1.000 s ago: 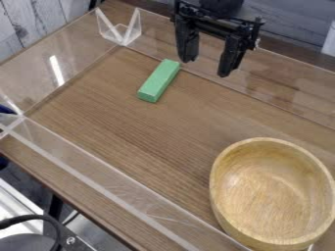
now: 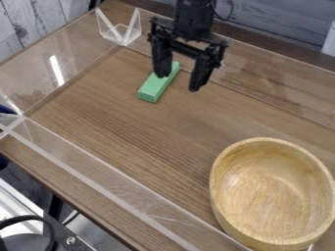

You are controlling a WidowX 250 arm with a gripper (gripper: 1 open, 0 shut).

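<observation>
My black gripper [image 2: 179, 71] is at the top middle, its two fingers pointing down and spread apart. Its left finger is over the upper end of a green block [image 2: 155, 90] lying on the wooden table [image 2: 118, 147]. I see nothing held between the fingers.
A wide tan bowl [image 2: 268, 191] takes up the lower right. A clear plastic object [image 2: 120, 27] stands at the upper left. Transparent strips run along the left side, and a black cable lies in the bottom-left corner. The middle of the table is free.
The gripper has moved left and slightly down toward the green block. The block and bowl look unmoved.
</observation>
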